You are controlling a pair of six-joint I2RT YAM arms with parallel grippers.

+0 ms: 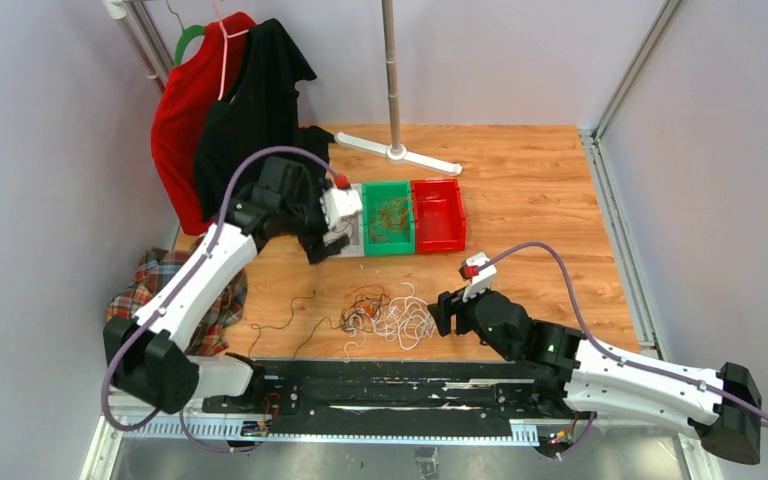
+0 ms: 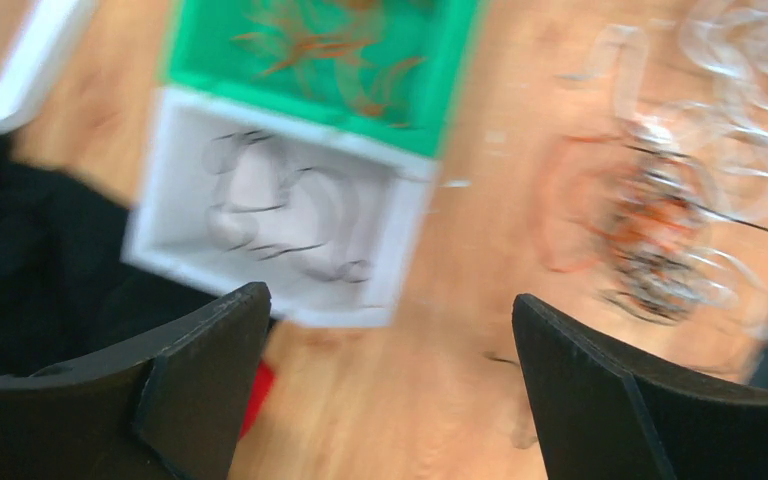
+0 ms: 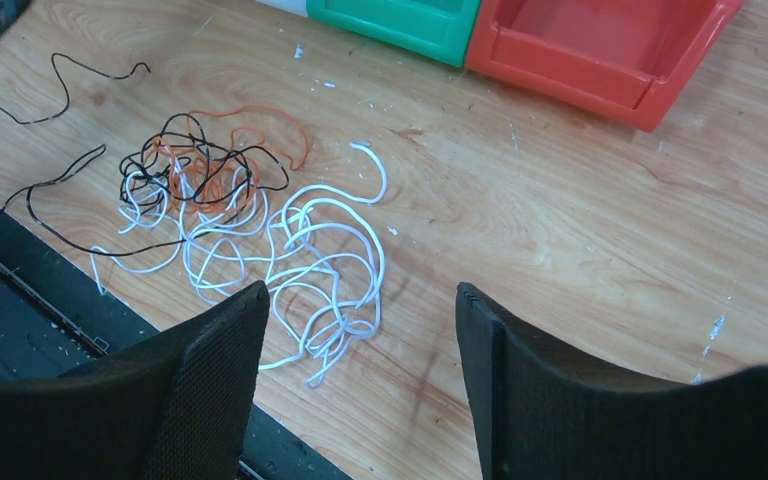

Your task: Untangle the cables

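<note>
White, orange and black cables lie tangled on the wooden table; the white cable spreads widest, while the orange cable and black cable knot together at its left. One black strand lies apart from the heap. Inside the white bin is a dark cable, and orange cable rests in the green bin. The red bin looks empty. My left gripper is open by the white bin, nothing between its fingers. Just right of the heap, my right gripper stands open and empty.
A metal stand with a white foot is behind the bins. Clothes hang at the back left, and a plaid cloth lies at the left. The right side of the table is clear.
</note>
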